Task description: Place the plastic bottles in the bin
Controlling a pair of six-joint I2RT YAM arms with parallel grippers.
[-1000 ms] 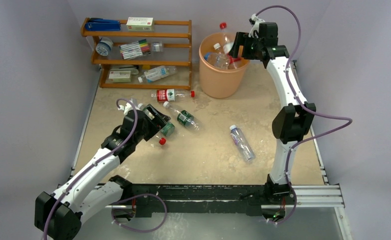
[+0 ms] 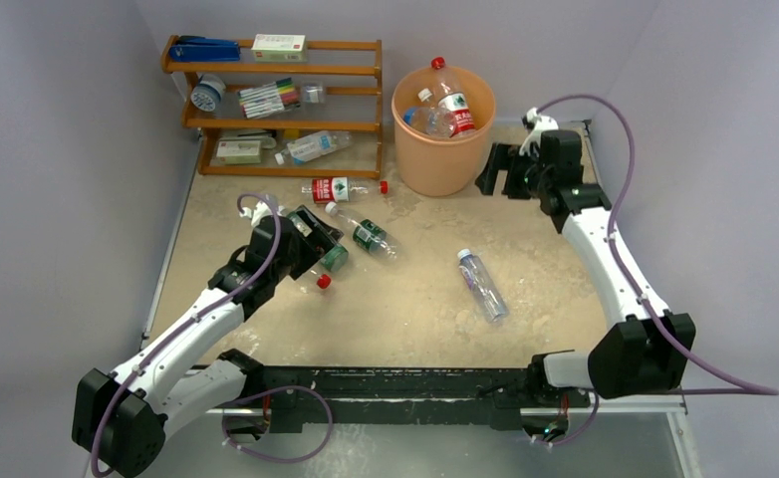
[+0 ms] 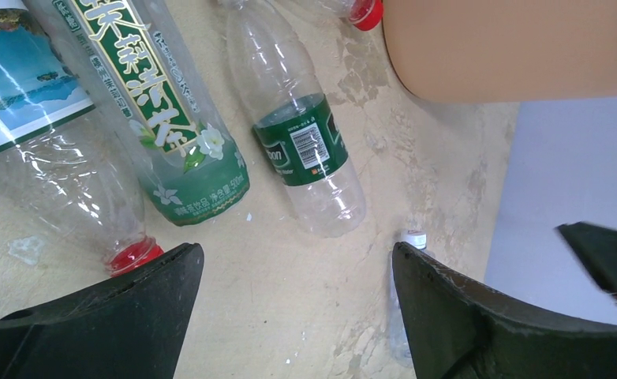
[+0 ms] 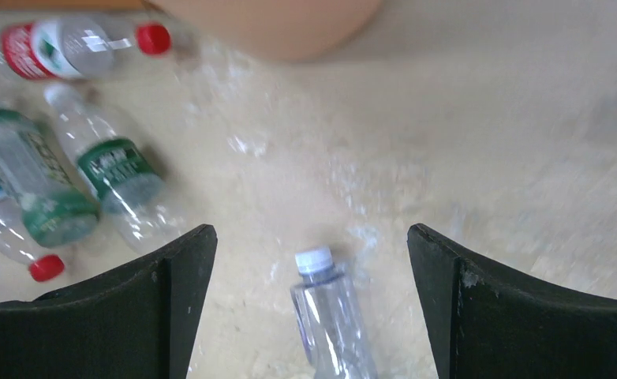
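Note:
A peach bin (image 2: 435, 164) at the back holds several plastic bottles. On the table lie a red-label bottle (image 2: 331, 189), a green-label bottle (image 3: 305, 158), a green-tinted bottle (image 3: 195, 189), a blue-label bottle with red cap (image 3: 69, 189) and a clear bottle (image 2: 481, 287). My open left gripper hangs over the left bottles, nothing between its fingers. My right gripper is open and empty at the bin's right, with the clear bottle in its view below.
A wooden rack (image 2: 279, 70) at back left holds boxes, pens and a bottle (image 2: 311, 147). The table (image 2: 415, 329) is clear at centre front and right. Walls stand on both sides.
My right gripper has moved from over the bin rightward and toward the front of the table. The left arm is almost still.

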